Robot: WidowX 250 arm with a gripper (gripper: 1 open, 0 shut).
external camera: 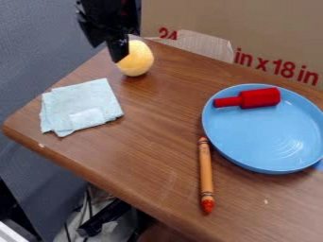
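My black gripper (116, 43) hangs at the top left, just above and left of a round pale yellow object (138, 60) on the wooden table (139, 161), partly in front of it. Whether its fingers are open or shut is unclear. A folded light blue cloth (79, 109) lies at the table's left. On the right, a red cylinder with a handle (256, 97) rests on a blue plate (265, 142). An orange crayon (206, 176) lies left of the plate, near the front.
A cardboard box (240, 33) stands behind the table. The table's middle is clear. Its left edge drops to a grey area with dark items below.
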